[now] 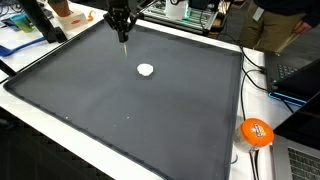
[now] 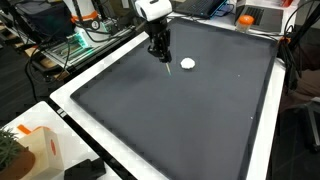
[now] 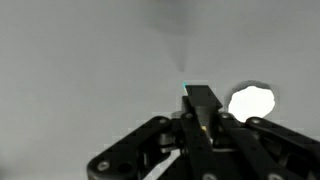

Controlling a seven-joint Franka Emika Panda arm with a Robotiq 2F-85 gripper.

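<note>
My gripper [image 1: 122, 33] hangs over the grey board [image 1: 90, 95], shut on a thin pale stick [image 1: 125, 48] that points down. In exterior view 2 the stick [image 2: 168, 67] pokes out below the dark fingers [image 2: 160, 50]. The wrist view shows only a small teal bit of it beside the fingertips; most is hidden. Whether its tip touches the board I cannot tell. A white round piece [image 1: 145, 70] lies flat on the board, apart from the stick. In the wrist view this white piece [image 3: 251, 103] is right of the gripper.
The board is otherwise bare, with wide free room in front. An orange-topped container [image 1: 254, 135] stands beyond its right edge, near a laptop [image 1: 292, 85]. Cables run along that side. Clutter, including a terracotta-coloured pot [image 1: 62, 8], lies at the back left.
</note>
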